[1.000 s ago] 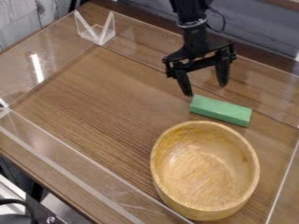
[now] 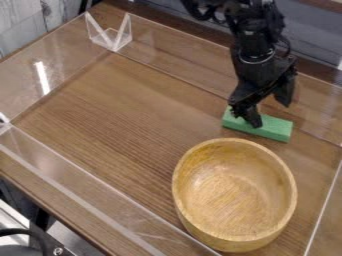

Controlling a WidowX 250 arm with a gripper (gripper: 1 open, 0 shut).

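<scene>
The black gripper (image 2: 249, 108) reaches down from the top onto a green rectangular block (image 2: 271, 129) at the right of the table, with its fingers at the block's upper left part. The fingers look apart, and whether they touch the block is hard to tell. A large yellow bowl (image 2: 230, 190) stands just below the block.
A clear plastic holder (image 2: 110, 32) sits at the top left. The wooden table (image 2: 94, 120) is largely clear on the left and middle. A dark cable (image 2: 27, 236) lies at the bottom left edge.
The gripper has moved down and right onto the green block, turning as it came. The block and bowl look roughly in the same places.
</scene>
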